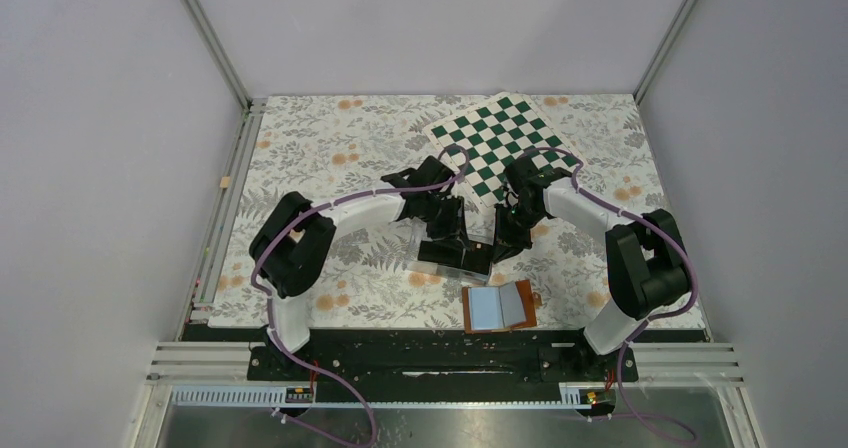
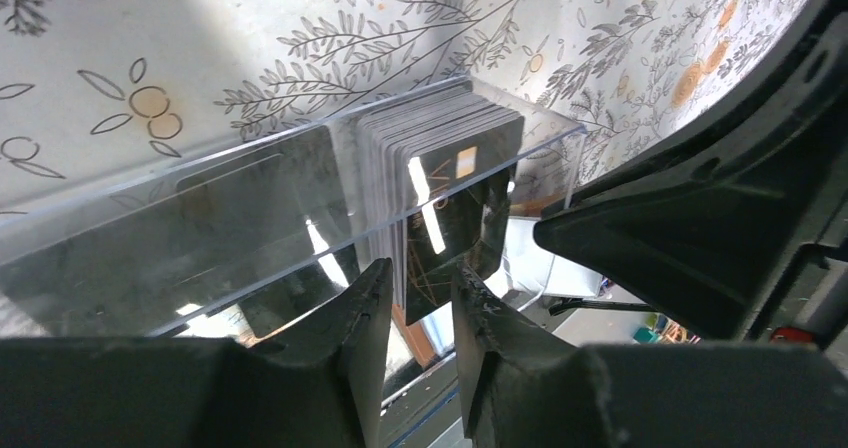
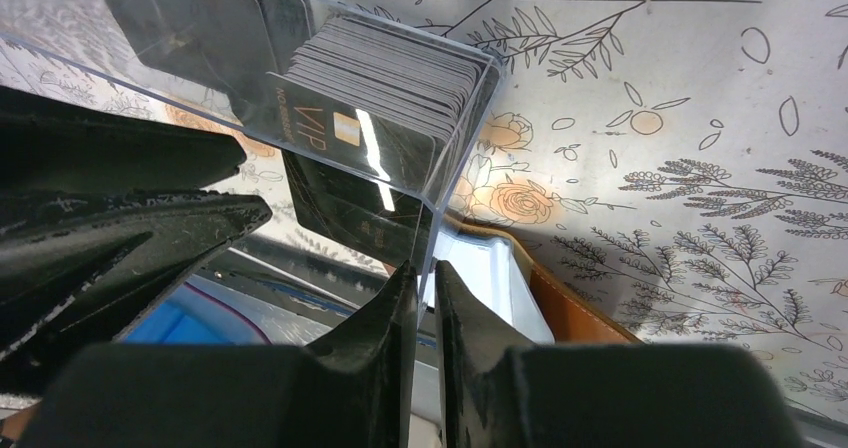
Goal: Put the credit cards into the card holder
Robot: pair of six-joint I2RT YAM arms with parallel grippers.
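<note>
A clear box (image 1: 450,274) lies mid-table with a stack of black cards (image 2: 440,173) standing at its right end. In the right wrist view the front card (image 3: 310,128) reads VIP. My left gripper is part open just in front of the stack, nothing visible between its fingers. My right gripper stands at the box's right corner with a narrow gap between its fingers; the clear wall runs down toward that gap, and contact cannot be told. Toward the front edge lies the open brown card holder (image 1: 530,296) with pale sleeves (image 1: 486,309).
Behind the arms, a green and white checkered board (image 1: 505,128) lies on the patterned tabletop. Both grippers are close together over the box, little room between them. The far left and right of the table are clear.
</note>
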